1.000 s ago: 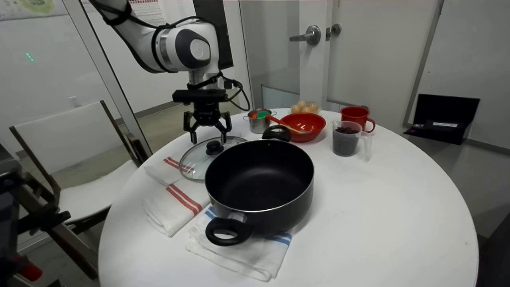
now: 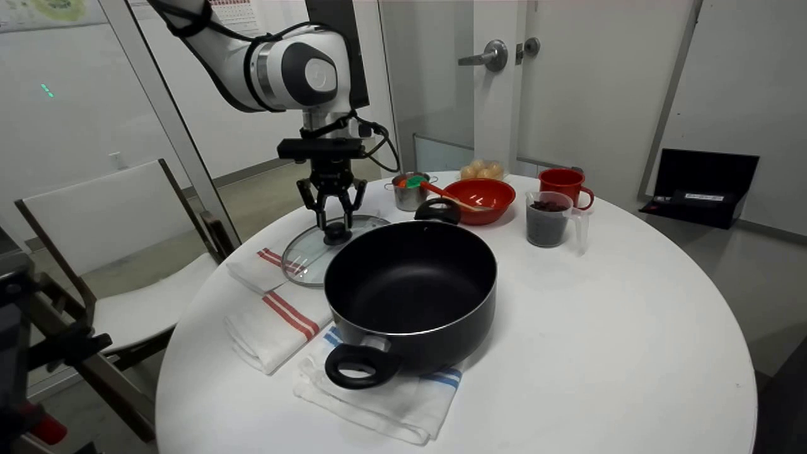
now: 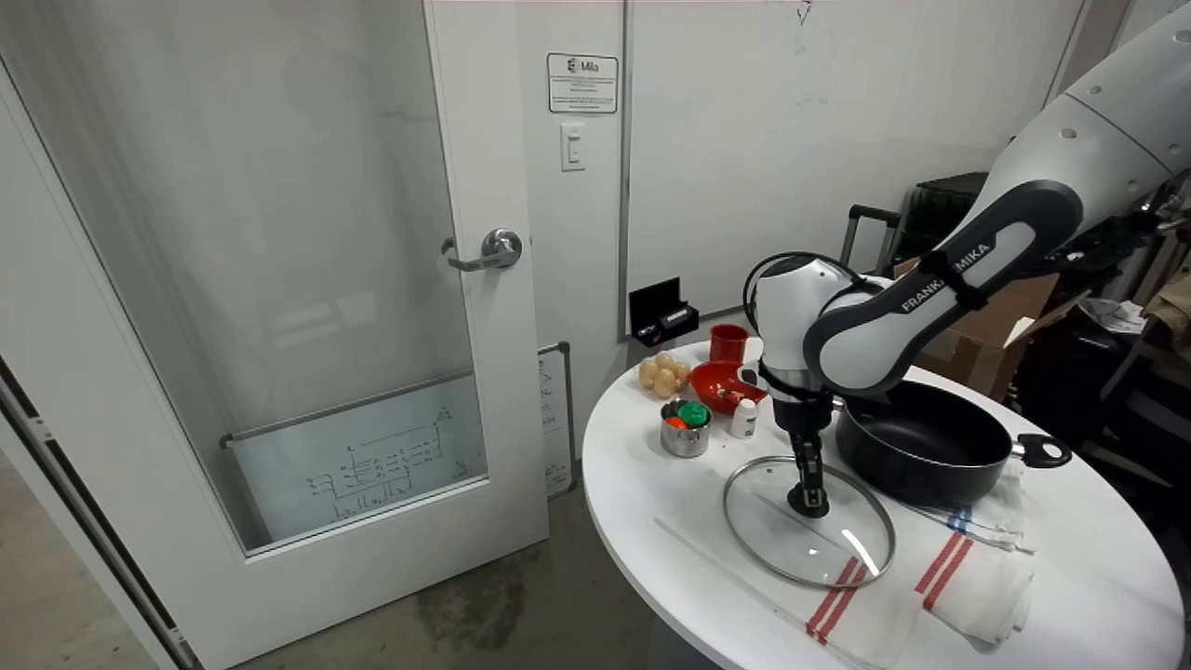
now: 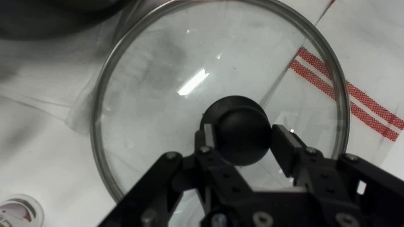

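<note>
A glass lid (image 3: 770, 547) with a metal rim lies on the table and partly over a red-striped towel. My gripper is shut on the lid's round black knob (image 4: 244, 138), one finger at each side of it. In exterior view 1 the gripper (image 2: 336, 224) points straight down at the lid (image 2: 306, 253). Close beside the lid stands a large black pot (image 2: 412, 280), uncovered and empty, resting partly on a blue-striped towel (image 2: 378, 401).
Behind the pot are a red bowl (image 2: 488, 198), a small metal pot (image 2: 410, 195), a measuring cup (image 2: 546, 227) with dark contents and a red mug (image 2: 563, 181). A small white bottle (image 3: 744, 419) stands near the lid. The table's right side is clear.
My gripper has come down slightly and its fingers have closed from wide apart onto the knob. The lid has shifted a little to the left; the pot has stayed put.
</note>
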